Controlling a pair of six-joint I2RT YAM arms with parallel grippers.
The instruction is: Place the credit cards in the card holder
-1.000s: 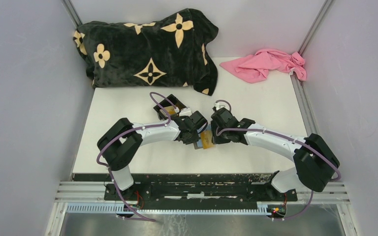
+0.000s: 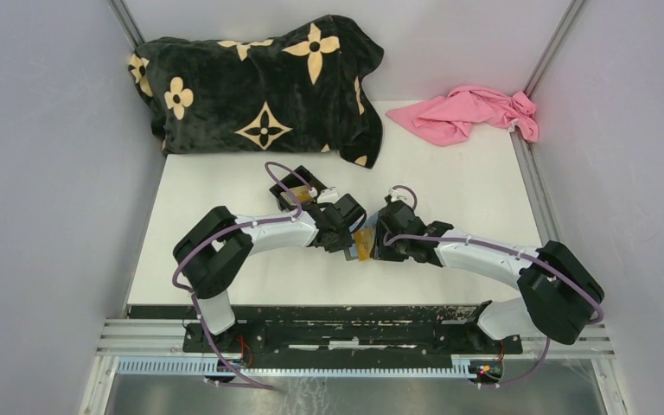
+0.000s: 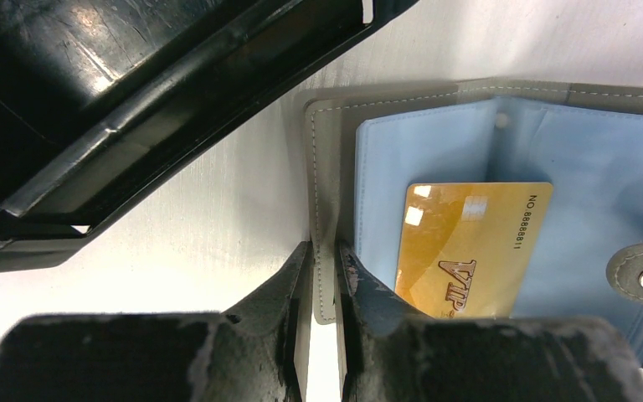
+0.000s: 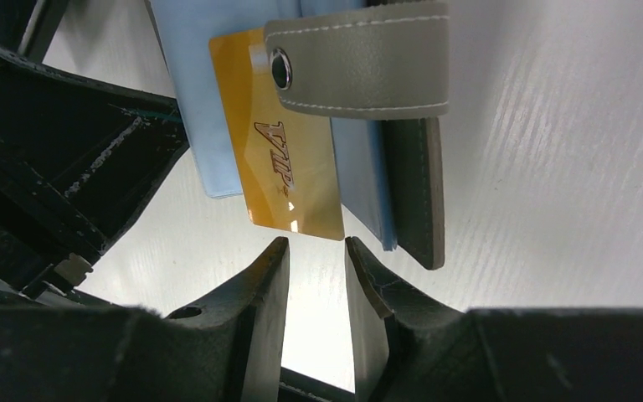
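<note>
A grey card holder with blue sleeves [image 3: 603, 167] is held by my left gripper, shut on its grey edge. A gold VIP card sits in a blue sleeve; in the right wrist view the gold card [image 4: 289, 176] reaches out past the sleeve's lower edge. A grey strap with a snap [image 4: 360, 63] crosses over the holder. My right gripper is part open just beyond the card's protruding end, with nothing seen between its fingers.
A black open box [image 2: 298, 181] with cards stands behind the holder. A dark patterned cushion [image 2: 251, 82] and pink cloth [image 2: 462, 117] lie at the back. The table sides [image 2: 199, 181] are clear.
My right gripper has moved slightly toward the front of the table over the last second. The left gripper and holder have barely moved.
</note>
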